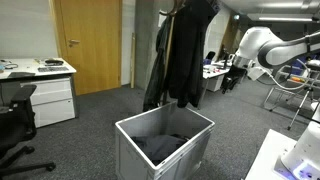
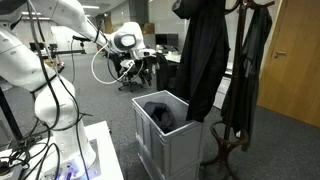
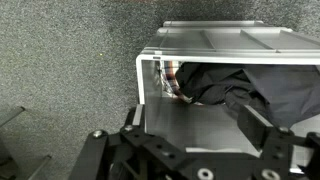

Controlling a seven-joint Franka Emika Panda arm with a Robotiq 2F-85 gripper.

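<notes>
A grey open-topped bin point(image 1: 140, 159) stands on the carpet with dark cloth point(image 1: 165, 147) lying inside. In the wrist view the black cloth point(image 3: 222, 82) is bunched in the bin, beside a small plaid patch point(image 3: 168, 76) near the inner wall. Black garments point(image 2: 205, 55) hang on a wooden coat stand point(image 2: 227, 143) next to the bin. My gripper is open, its fingers wide apart above one side of the bin, with nothing held between them. From outside, the gripper point(image 1: 236, 78) is up in the air, clear of the bin and the hanging garments.
A white table point(image 2: 108, 158) carries the arm's base. A white desk point(image 1: 45, 92) and a black office chair point(image 1: 17, 125) are on the left in the first exterior view. Bare carpet point(image 1: 90, 115) lies between chair and bin. A wooden door point(image 1: 84, 40) is behind.
</notes>
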